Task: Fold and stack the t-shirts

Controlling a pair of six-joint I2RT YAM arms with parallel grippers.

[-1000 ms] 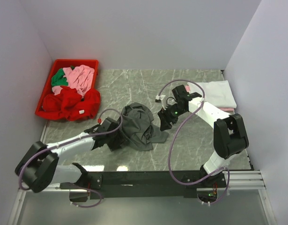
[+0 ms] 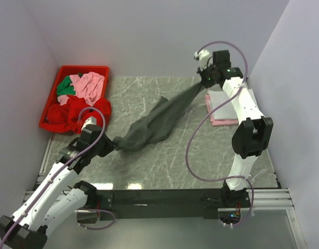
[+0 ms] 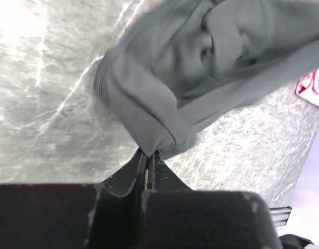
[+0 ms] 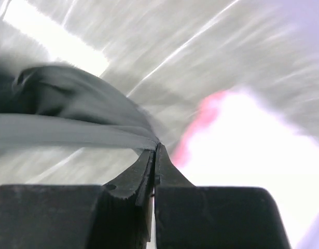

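A dark grey T-shirt (image 2: 156, 119) is stretched diagonally across the table between my two grippers, its upper end lifted. My left gripper (image 2: 110, 145) is shut on one end at the lower left; in the left wrist view the cloth (image 3: 143, 104) runs into its fingertips (image 3: 149, 158). My right gripper (image 2: 203, 78), up at the back right, is shut on the other end, which in the right wrist view (image 4: 156, 148) leaves the fingers as a taut band. The right wrist view is partly blurred.
A red bin (image 2: 50, 101) of red, pink and green clothes stands at the back left. A white and pink folded stack (image 2: 224, 109) lies at the right, under the right arm. The front middle of the table is clear; walls bound the back and sides.
My right gripper has swung up to the back right, drawing the shirt from a crumpled heap into a long strip. My left gripper has moved a little leftward with its end.
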